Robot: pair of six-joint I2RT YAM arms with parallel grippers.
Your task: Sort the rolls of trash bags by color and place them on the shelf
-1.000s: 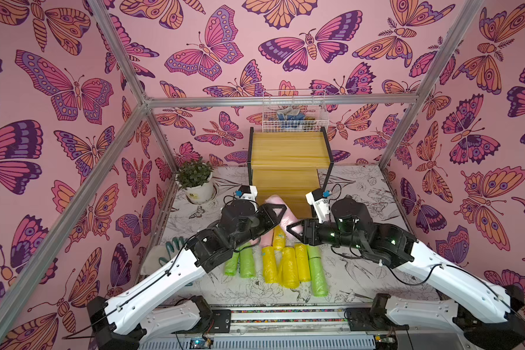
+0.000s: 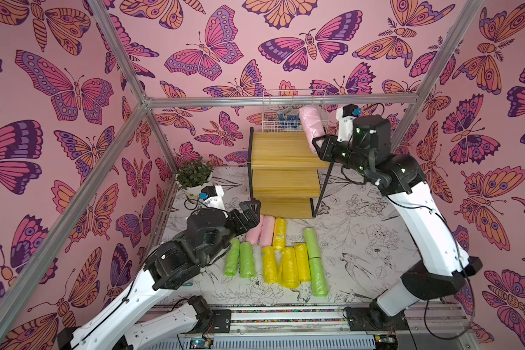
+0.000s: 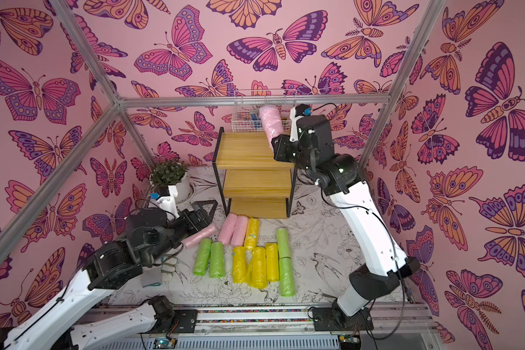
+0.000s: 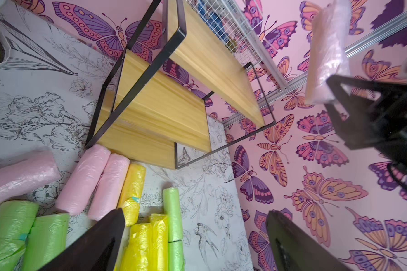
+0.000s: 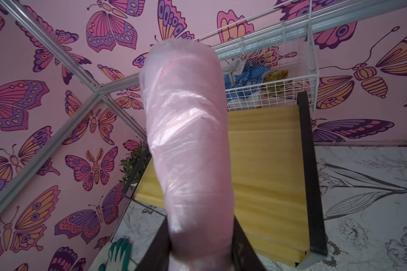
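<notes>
A pink roll (image 2: pixel 312 125) is held upright and tilted above the right side of the top shelf board (image 2: pixel 280 152), with my right gripper (image 2: pixel 322 145) closed round its lower end. In the right wrist view this pink roll (image 5: pixel 185 135) fills the middle, its base between the fingers. My left gripper (image 2: pixel 252 214) stands open and empty over the table, in front of the shelf's left side. Below lie two pink rolls (image 3: pixel 233 228) side by side, another pink roll (image 3: pixel 199 235) near the left gripper, several yellow rolls (image 2: pixel 287 265), and green rolls (image 2: pixel 246 259) at both ends.
All three shelf boards look bare. A white wire basket (image 2: pixel 294 116) with blue items hangs behind the top board. The potted plant (image 2: pixel 194 176) stands left of the shelf. Free table lies to the right of the long green roll (image 2: pixel 316 262).
My right arm has risen and carried the pink roll from low in front of the shelf up above its top board. The left gripper, at that roll about a second ago, is now away from it, farther left.
</notes>
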